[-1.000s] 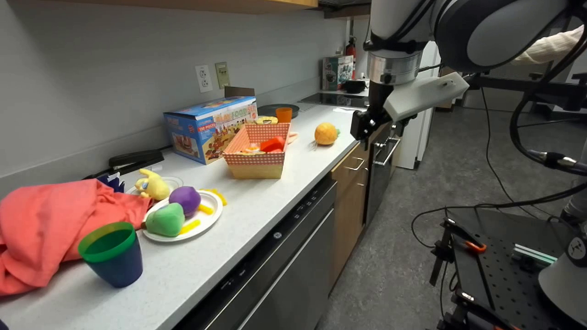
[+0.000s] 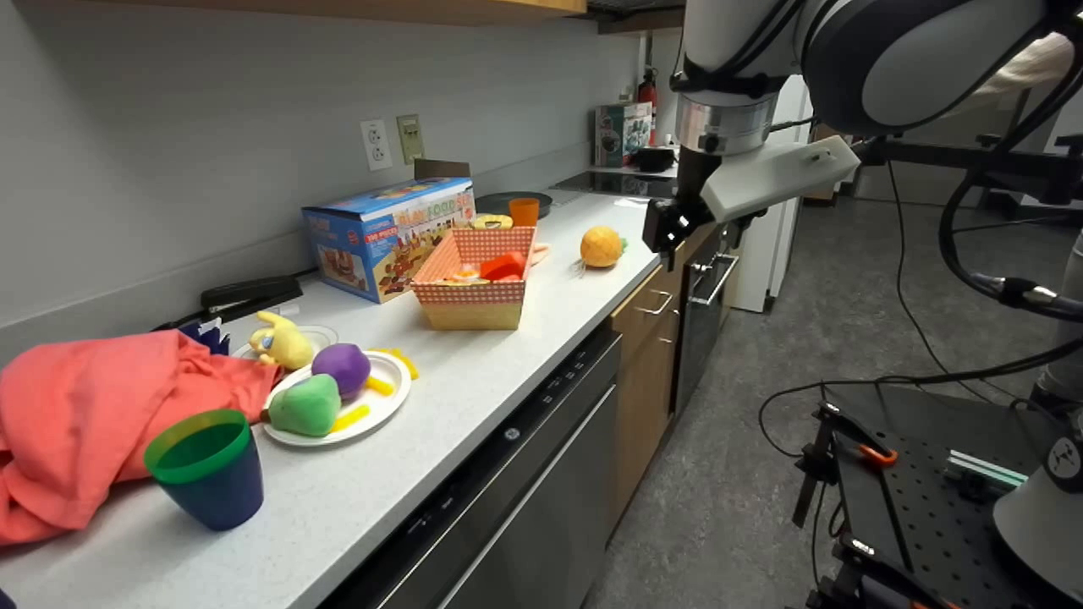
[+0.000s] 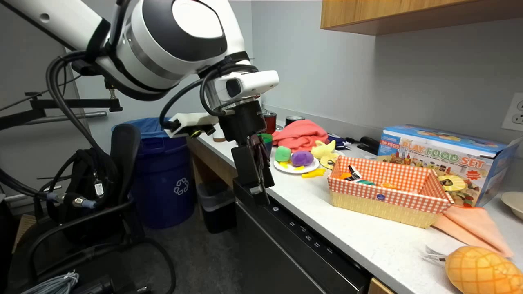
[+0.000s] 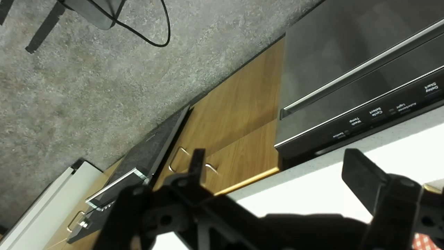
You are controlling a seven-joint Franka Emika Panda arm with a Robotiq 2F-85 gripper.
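Wide apart in the wrist view stand the two fingers of my gripper; it is open, with only cabinet fronts, counter and floor seen between them. In exterior view 2 the gripper (image 3: 260,193) hangs in front of the counter edge, clear of every object. On the counter, a white plate (image 2: 393,404) holds a purple toy (image 2: 341,367), a green toy (image 2: 306,406) and yellow sticks. A checkered basket (image 3: 377,197) contains several toy pieces. Alone toward the far end in exterior view 1 lies an orange-yellow pineapple-like toy (image 2: 601,247).
Behind the basket stands a play food box (image 2: 388,238). A red cloth (image 2: 112,416) and a blue-green cup (image 2: 211,477) occupy the near end. The counter (image 2: 487,381) is bare along its front edge. Dishwasher and cabinet fronts drop below it.
The white bracket on my wrist has shifted very slightly in exterior view 1. The counter objects lie as before.
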